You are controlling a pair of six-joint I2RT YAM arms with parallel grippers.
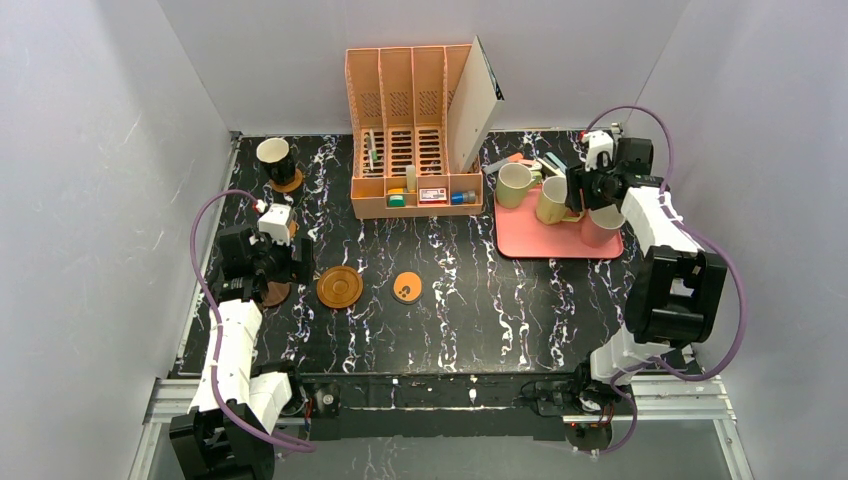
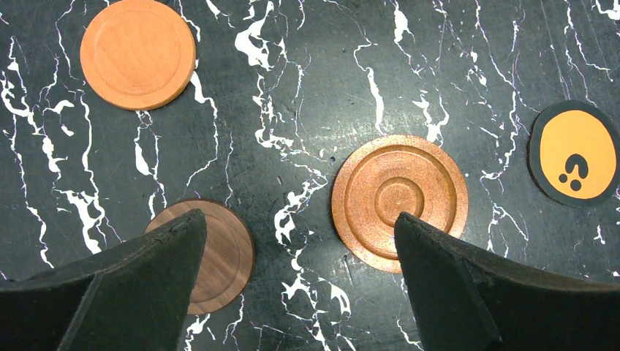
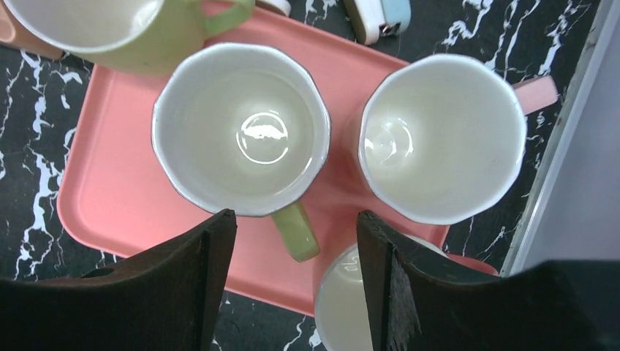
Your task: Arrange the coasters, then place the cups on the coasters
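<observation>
Several cups stand on a pink tray (image 1: 530, 240): a green one (image 1: 513, 188), a yellow-green one (image 1: 550, 207) and a pink one (image 1: 603, 225) show from above. My right gripper hovers over the tray, fingers part open with nothing held; the yellow-green cup's handle (image 3: 295, 232) appears between its fingers in the right wrist view. To the left, my left gripper is open and empty above the table. Around it lie a dark wood coaster (image 2: 223, 256), a copper-brown coaster (image 2: 400, 197), a light wood coaster (image 2: 137, 55) and an orange paw coaster (image 2: 577, 150).
At the back left, a black cup (image 1: 274, 160) stands on an orange coaster (image 1: 289, 184). An orange organizer (image 1: 365, 205) with small items occupies the back middle. Small objects lie behind the tray. Between the paw coaster and the tray the marbled table (image 1: 450, 310) is clear.
</observation>
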